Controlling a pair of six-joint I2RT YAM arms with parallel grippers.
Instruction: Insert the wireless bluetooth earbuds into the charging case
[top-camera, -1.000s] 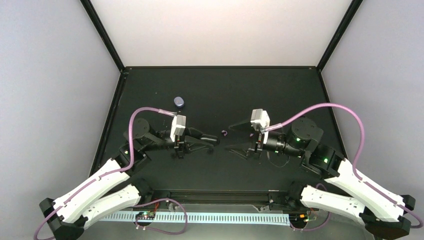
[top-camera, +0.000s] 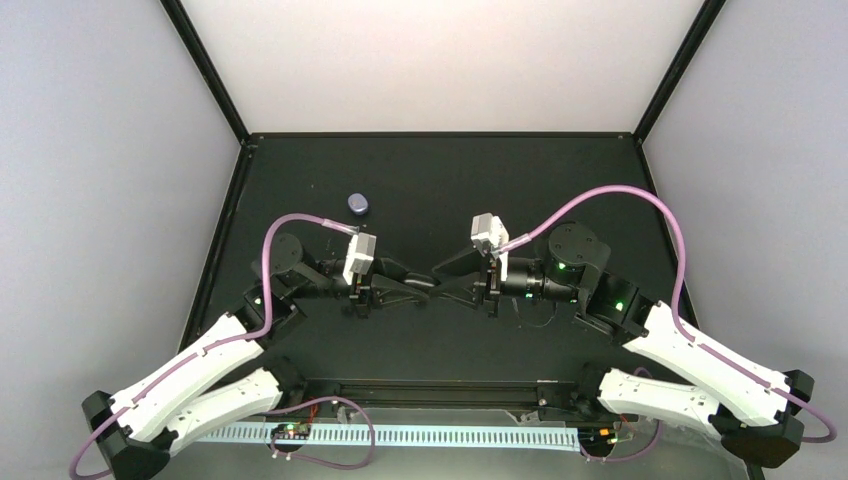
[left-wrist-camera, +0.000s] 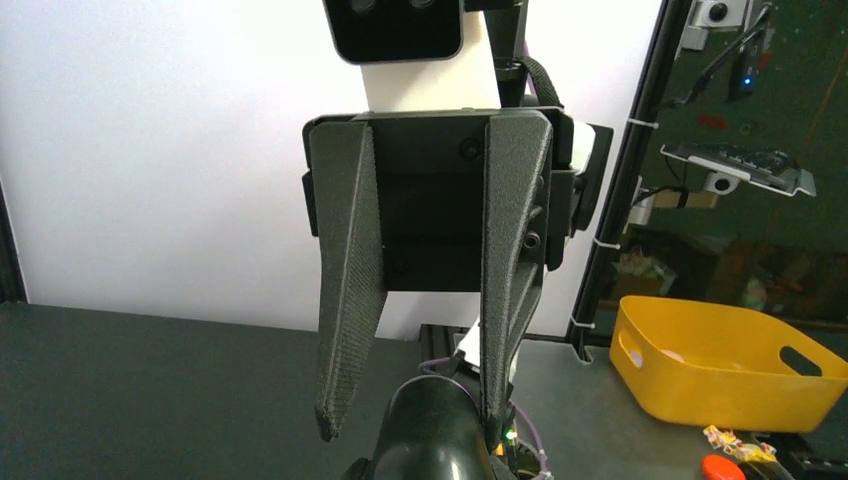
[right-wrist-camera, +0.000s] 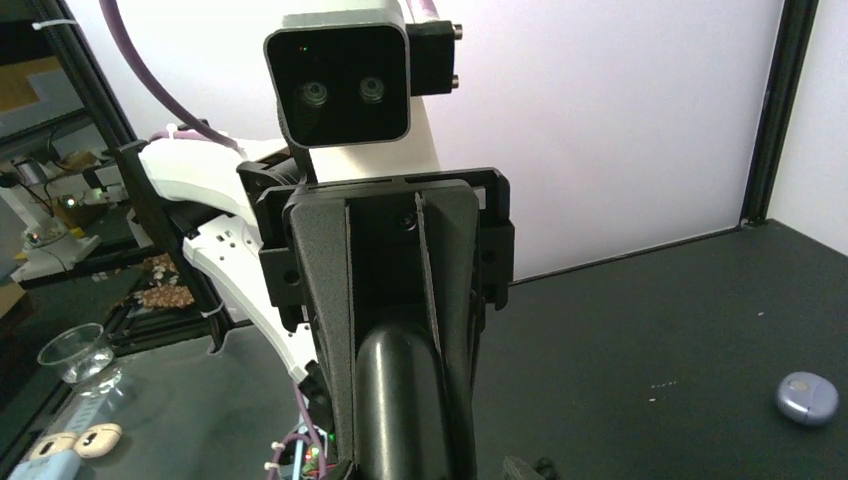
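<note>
A glossy black cylinder (top-camera: 421, 281) lies sideways above the middle of the table. My left gripper (top-camera: 416, 284) is shut on it. In the left wrist view the rounded end of the cylinder (left-wrist-camera: 432, 430) shows low between the fingers. From the right, my right gripper (top-camera: 438, 282) reaches over the cylinder's other end, part open. One finger stands on each side of the cylinder (right-wrist-camera: 398, 400) in the right wrist view; whether they touch it is unclear. A small lavender rounded case (top-camera: 358, 204) sits on the table behind the left arm. No earbud can be made out.
Outside the work area is a yellow basket (left-wrist-camera: 700, 370). A clear bowl (right-wrist-camera: 78, 352) and pale oval items (right-wrist-camera: 98, 440) stand outside the work area too. The back of the black table (top-camera: 500, 170) is clear. Both gripper tips are close together at the centre.
My right gripper has moved left and its fingers now overlap the cylinder's end. A small purplish thing seen on the table one second ago is hidden. The left arm has hardly moved.
</note>
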